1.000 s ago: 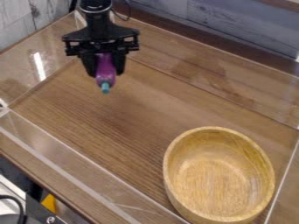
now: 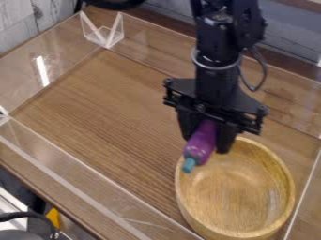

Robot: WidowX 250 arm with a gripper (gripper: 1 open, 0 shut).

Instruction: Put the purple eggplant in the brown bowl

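Note:
The purple eggplant (image 2: pixel 200 146) has a teal tip and hangs tilted below my black gripper (image 2: pixel 211 137), which is shut on it. Its teal end points down and slightly left, over the upper left rim of the bowl in the picture. The brown bowl (image 2: pixel 238 212) looks yellowish tan and empty inside. It sits at the lower right, partly covered at its far rim by the gripper and the eggplant. How high the eggplant is above the bowl is hard to tell.
A bare wooden surface (image 2: pixel 94 108) fills the left and middle. At the far left back stands a clear wire-like object (image 2: pixel 104 30). Black cables (image 2: pixel 28 217) lie in the lower left corner, outside the wooden edge.
My gripper has carried the eggplant from the far left towards the near right, up to the bowl's far rim. The bowl has stayed in place.

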